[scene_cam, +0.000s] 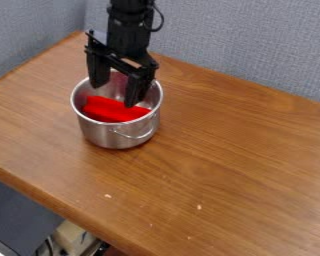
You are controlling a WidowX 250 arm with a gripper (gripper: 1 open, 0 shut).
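Observation:
A silver metal pot (116,130) stands on the wooden table in the upper left. A red elongated object (112,110) lies inside it. My black gripper (119,88) is over the pot, its fingers spread apart and reaching down to about rim level above the red object. Its lower parts partly hide the pot's far inside.
The bare wooden table (230,170) is clear to the right and front. Grey padded walls (243,40) border the back and left. Some cables show below the table's lower left edge.

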